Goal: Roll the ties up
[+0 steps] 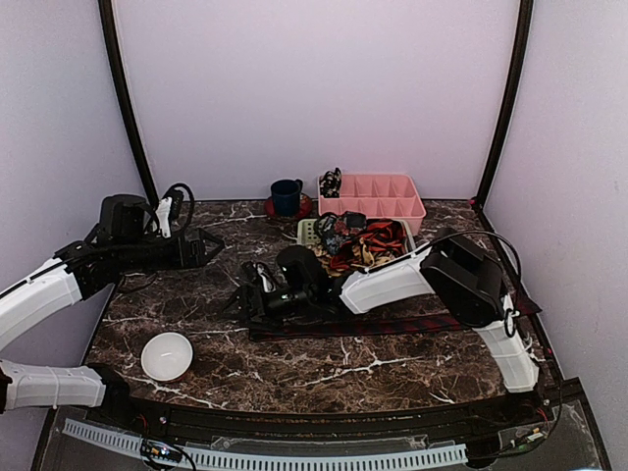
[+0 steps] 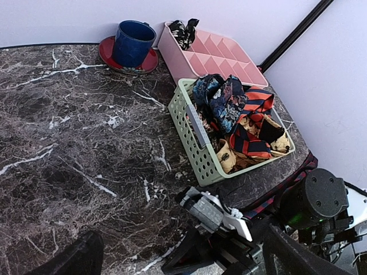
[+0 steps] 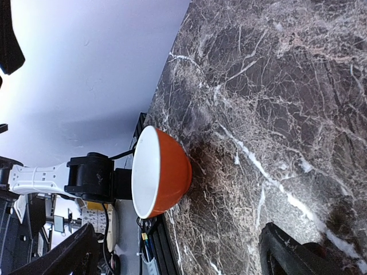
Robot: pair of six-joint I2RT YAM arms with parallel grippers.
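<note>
A dark tie with red stripes (image 1: 402, 327) lies stretched flat across the front of the table, partly covered by my right arm. My right gripper (image 1: 245, 302) is open above the tie's left end; in the right wrist view a small dark red bit, probably that tie end (image 3: 314, 248), shows beside one finger (image 3: 284, 255). My left gripper (image 1: 211, 248) stays open over the table's left side, nothing between its fingers. A pale green basket (image 2: 198, 160) holds several crumpled ties (image 2: 229, 103). One black-and-white tie (image 2: 183, 33) sits bunched in the pink divided box (image 2: 215, 48).
A blue mug (image 1: 286, 197) stands on a red saucer (image 1: 304, 209) at the back. The bowl (image 1: 167, 356), white inside and orange outside, is at the front left. Bare marble lies between the basket and the left arm.
</note>
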